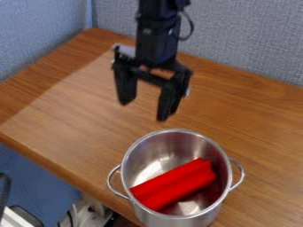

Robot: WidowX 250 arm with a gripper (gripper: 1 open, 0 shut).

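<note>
A black gripper (144,105), blurred, hangs above the middle-back of the wooden table, open with nothing visible between its fingers. A steel pot (151,154) with two wire handles stands at the front right. Inside it lies a red cylindrical object (173,183), lying on its side. The gripper is behind the pot, apart from it.
The wooden table (59,111) is otherwise largely clear, with free room at the left and right. Padded grey walls border the back and left. At the lower left, beyond the table's edge, are cables and a blue surface.
</note>
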